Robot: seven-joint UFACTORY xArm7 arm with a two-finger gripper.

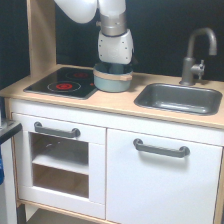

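Note:
A grey-blue pot [113, 83] with a tan band round its rim is at the right side of the black cooktop [50, 85], over the wooden counter. My gripper [116, 69] reaches down from the white arm to the pot's top. Its dark fingers are at the far side of the rim or inside it; the pot's wall and the small picture hide their tips. Whether the fingers are closed on the pot does not show, nor whether its base touches the counter.
To the right, a steel sink [178, 97] is set into the counter, with a tall faucet [192, 60] behind it. Bare wooden counter [124, 103] lies in front of the pot. Below are an oven-like compartment [62, 160] and a white cabinet door [160, 180].

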